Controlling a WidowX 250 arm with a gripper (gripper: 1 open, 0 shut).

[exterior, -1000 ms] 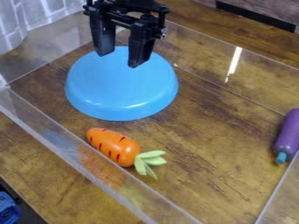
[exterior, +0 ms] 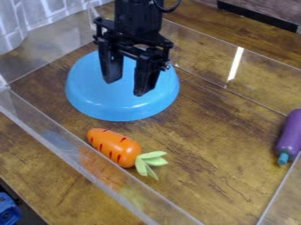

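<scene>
My black gripper [exterior: 129, 66] hangs over a blue round lid or plate [exterior: 123, 105] in the upper middle, its two fingers spread apart and nothing visible between them. An orange toy carrot [exterior: 114, 146] with pale green leaves lies below the blue disc, near the clear front-left wall. A purple toy eggplant [exterior: 288, 138] lies at the right edge.
Clear plastic walls border the wooden tray floor [exterior: 217, 167] at the left and lower right. A blue item [exterior: 7, 213] sits outside at the bottom-left corner. Bare wood fills the right and upper right.
My gripper has come lower and toward the front over the blue disc. The carrot and eggplant have not moved.
</scene>
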